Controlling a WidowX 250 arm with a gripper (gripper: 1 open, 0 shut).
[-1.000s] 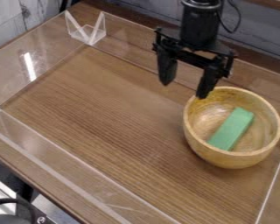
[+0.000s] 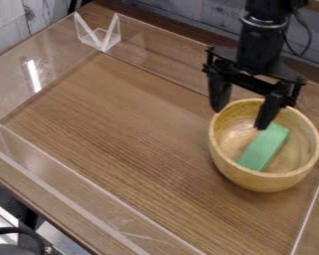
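My black gripper [image 2: 245, 108] hangs from the arm at the upper right, open, its two fingers spread over the back part of a tan bowl [image 2: 229, 169]. Inside the bowl lies a green rectangular block [image 2: 262, 148], toward its right side, in front of and below the fingers. Nothing shows between the fingers.
A wooden table [image 2: 109, 149] fills most of the view, clear across the middle and left. A small clear V-shaped plastic piece [image 2: 99, 35] stands at the back left. Dark cabling or hardware lies at the lower left edge. A wall runs along the back left.
The gripper has moved right and slightly forward, further over the bowl. The bowl and green block have stayed in place.
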